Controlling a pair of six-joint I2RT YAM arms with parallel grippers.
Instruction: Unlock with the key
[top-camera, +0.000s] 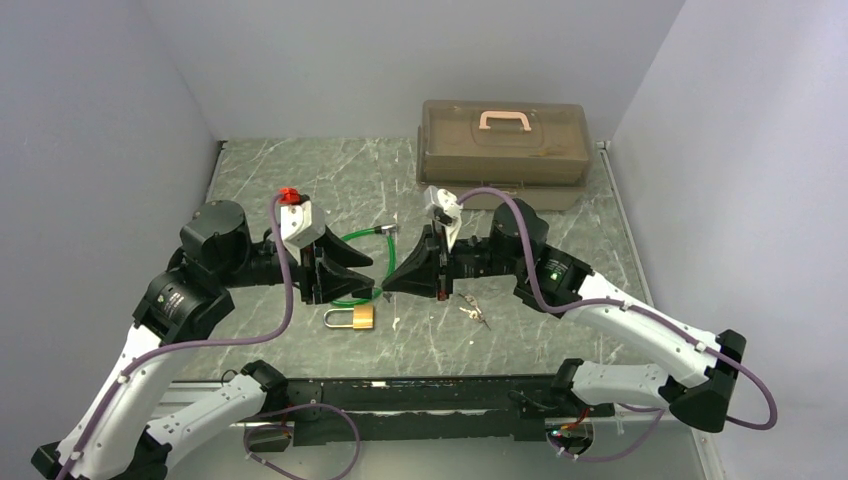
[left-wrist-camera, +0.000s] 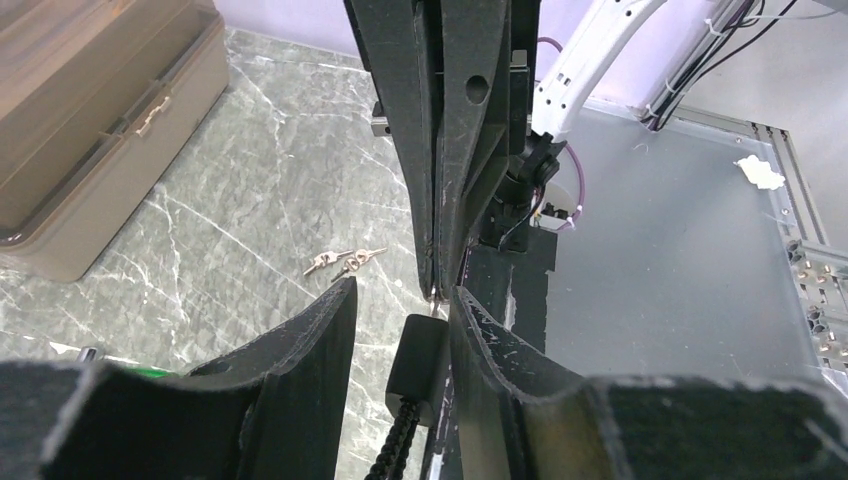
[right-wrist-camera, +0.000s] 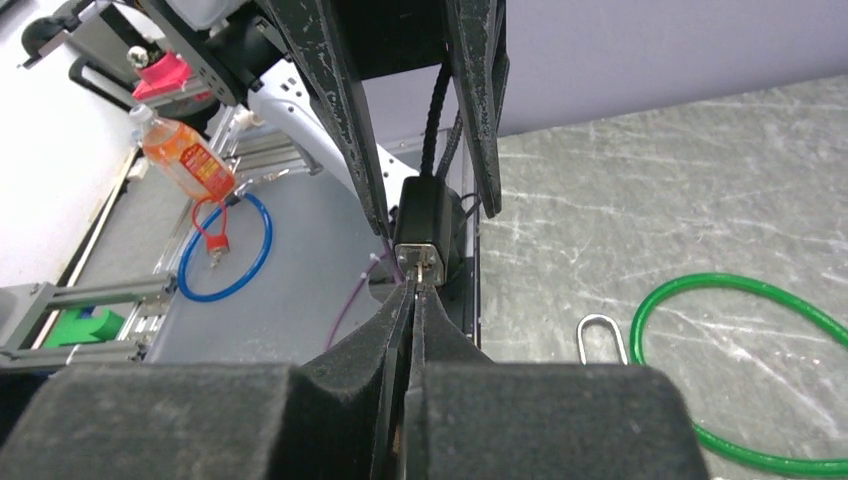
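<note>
My left gripper (top-camera: 366, 276) and right gripper (top-camera: 390, 284) face each other above the floor, tips close. The left one is part open; in the left wrist view a black lock body (left-wrist-camera: 418, 358) on a braided cord shows between its fingers. My right gripper is shut, with no key clearly visible between its tips; a small metal bit near them is too small to identify. A brass padlock (top-camera: 360, 316) lies on the marble surface beside a green cable lock (top-camera: 390, 255). Keys (top-camera: 473, 312) lie to the right, also seen as keys (left-wrist-camera: 345, 262) in the left wrist view.
A brown plastic toolbox (top-camera: 505, 150) stands at the back right. Walls (top-camera: 690, 180) bound the sides and back. Bare marble (top-camera: 560, 330) lies at the front right.
</note>
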